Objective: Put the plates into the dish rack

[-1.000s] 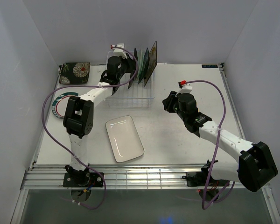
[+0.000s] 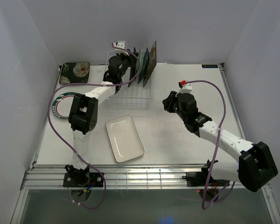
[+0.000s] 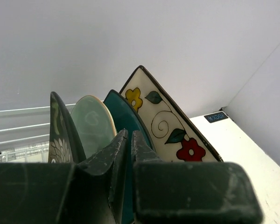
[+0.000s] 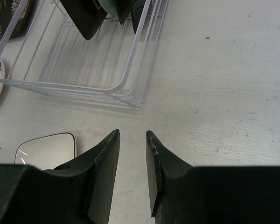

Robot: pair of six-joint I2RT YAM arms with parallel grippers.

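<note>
My left gripper is at the back of the white dish rack [image 2: 130, 103], its fingers close together among upright plates: a dark plate [image 3: 60, 135], a pale green plate [image 3: 91, 116], a teal plate [image 3: 121, 109] and a square floral plate [image 3: 163, 116]. It looks shut; what it grips is hard to tell. My right gripper hangs empty, partly open, right of the rack. On the table lie a cream rectangular plate [image 2: 124, 138], a dark flowered plate [image 2: 74, 72] and a teal-rimmed round plate [image 2: 58, 102].
A small dark device [image 2: 209, 66] sits at the back right. The table's right half is otherwise clear apart from my right arm above it. Walls enclose the back and both sides.
My left gripper has shifted slightly up and right in the top view, toward the standing plates. My right arm has not visibly moved.
</note>
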